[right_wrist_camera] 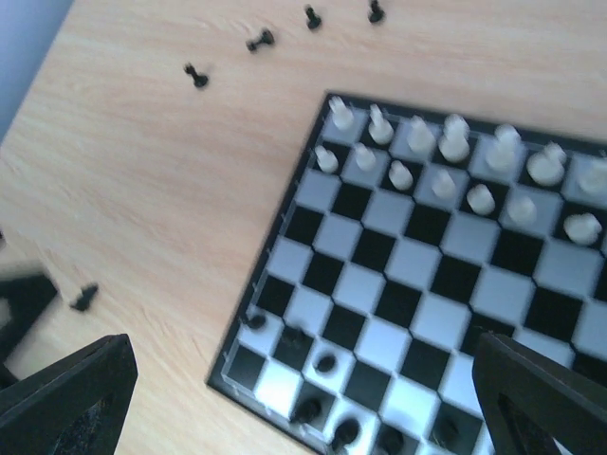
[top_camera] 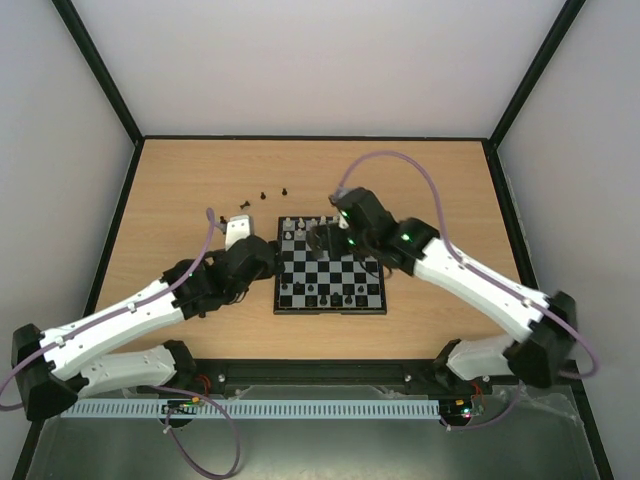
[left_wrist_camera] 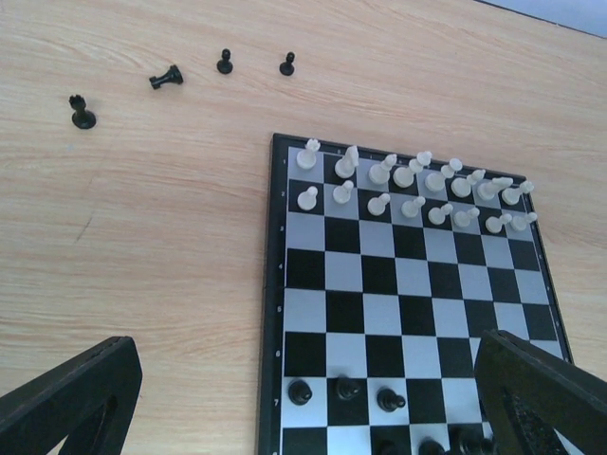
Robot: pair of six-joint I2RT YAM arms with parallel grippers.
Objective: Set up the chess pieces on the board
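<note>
The chessboard (top_camera: 330, 266) lies mid-table. White pieces (left_wrist_camera: 408, 172) fill its two far rows, with white pawns (left_wrist_camera: 377, 204) in front of the taller ones. On the near rows stand several black pawns (left_wrist_camera: 348, 388) and some black back-row pieces (right_wrist_camera: 346, 432). My left gripper (top_camera: 276, 258) hangs at the board's left edge, fingers apart and empty. Over the board's middle is my right gripper (top_camera: 318, 240), also open with nothing between its fingers; its wrist view is blurred. Loose on the wood are a tall black piece (left_wrist_camera: 82, 112), a toppled black piece (left_wrist_camera: 167, 78) and two black pawns (left_wrist_camera: 225, 62).
Another black piece (right_wrist_camera: 84, 297) lies left of the board's near corner, by the left arm. Bare table (top_camera: 440, 180) stretches to the right and behind the board. The two grippers are close together.
</note>
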